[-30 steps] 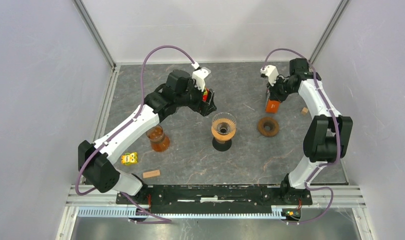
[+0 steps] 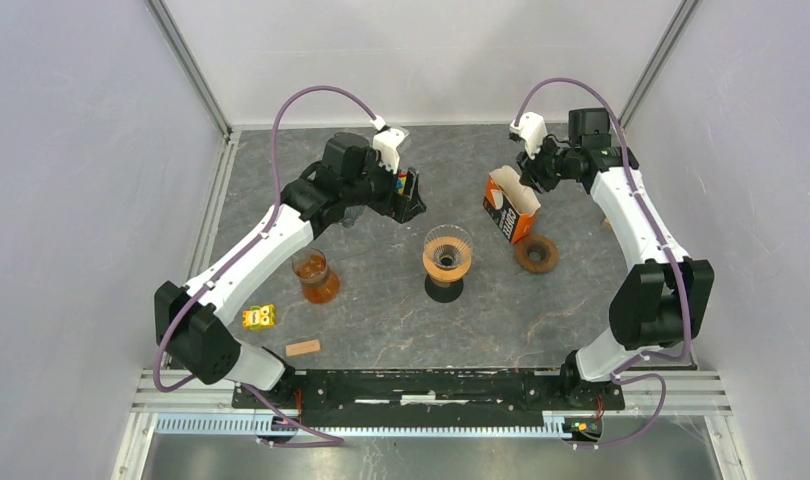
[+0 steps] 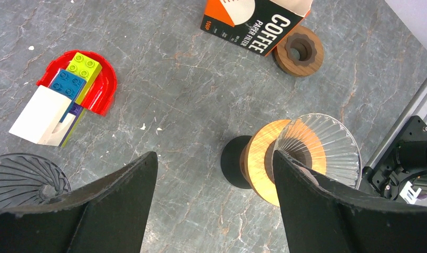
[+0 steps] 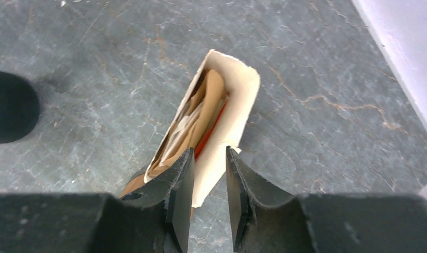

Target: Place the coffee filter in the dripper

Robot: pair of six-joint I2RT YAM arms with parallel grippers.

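Note:
The clear glass dripper [image 2: 447, 240] sits in a wooden collar on a black stand, near the table's middle. An orange, black and white coffee filter box [image 2: 513, 204] stands to its right, top open. Brown paper filters [image 4: 209, 97] lean inside the box in the right wrist view. My right gripper is above the box's near end, its fingers apart and no filter visible between them. Up and left of the dripper, my left gripper [image 2: 409, 205] is open and empty; its right finger [image 3: 327, 211] overlaps the dripper's outline in the left wrist view.
A wooden ring [image 2: 536, 253] lies against the box's near end. At left are an amber-bottomed glass vessel [image 2: 317, 277], a yellow item [image 2: 259, 317] and a wooden block [image 2: 303, 348]. Toy bricks on a red dish [image 3: 108, 87] and a dark ribbed cup [image 3: 24, 182] lie near the left gripper.
The box has shifted left and now stands angled beside the ring. My right gripper has moved left and up, uncovering the box. The left arm has barely shifted.

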